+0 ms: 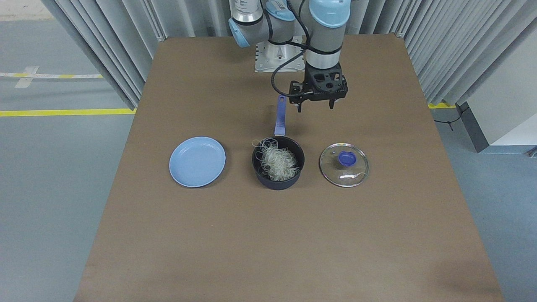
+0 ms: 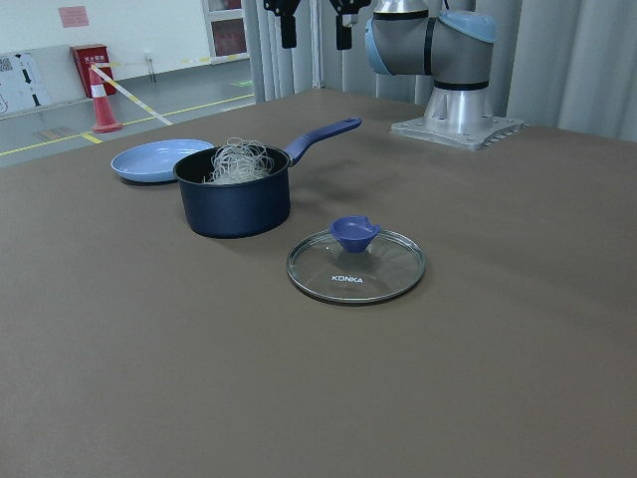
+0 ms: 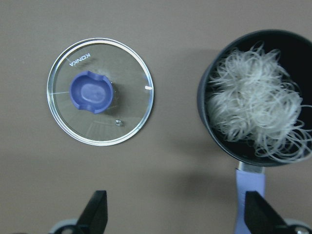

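Observation:
A dark saucepan with a blue handle holds a tangle of white noodles. To its right in the front view lies a glass lid with a blue knob, flat on the table. A light blue plate sits to the pan's left. My gripper hangs above the table beside the pan's handle, open, its fingertips apart in the wrist view with nothing held between them.
The brown table has wide clear room in front of the three items. The robot's base stands at the back edge, with grey curtains behind it.

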